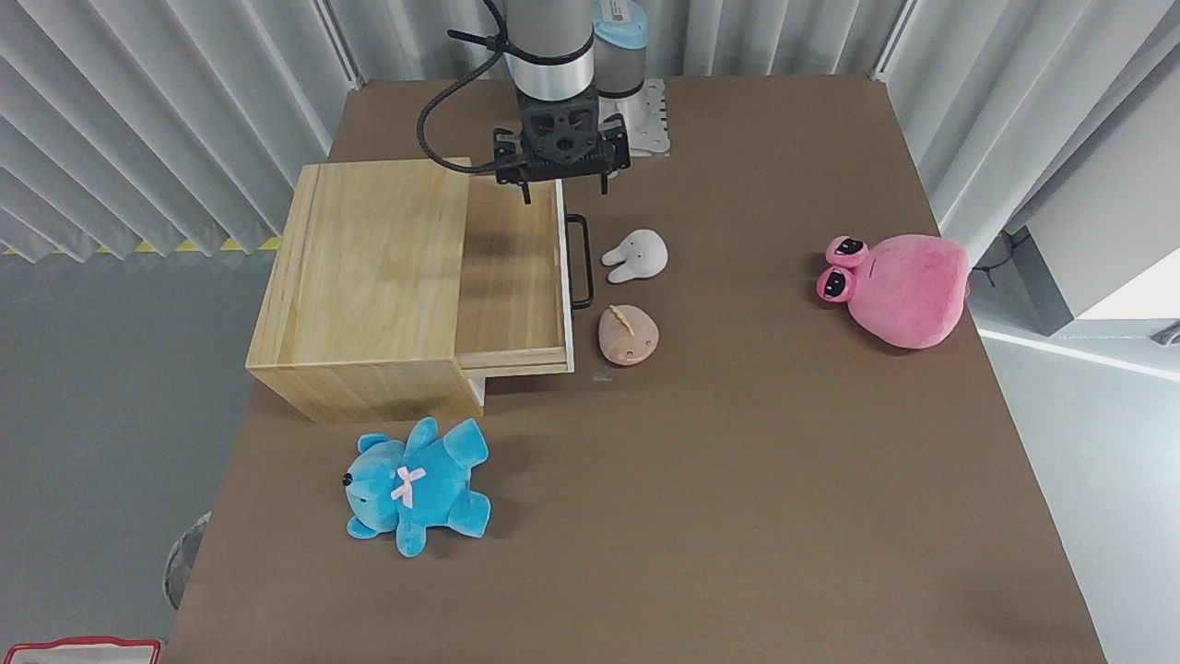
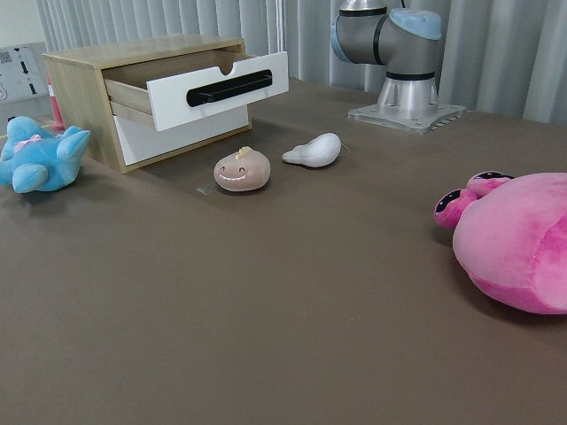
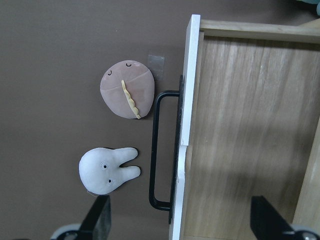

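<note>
My gripper hangs open above the pulled-out drawer of the wooden cabinet; in the wrist view its fingers frame the drawer front and black handle, nothing between them. The drawer's visible floor is bare. A white rabbit-like plush and a pinkish round plush with a smiling face lie on the table beside the drawer front. A blue bear lies on its back near the cabinet's front side. A large pink plush sits at the right.
The brown table is clear in the front middle and right. The robot's base stands at the back. Curtains line the back, and the table's edges border open floor at left and right.
</note>
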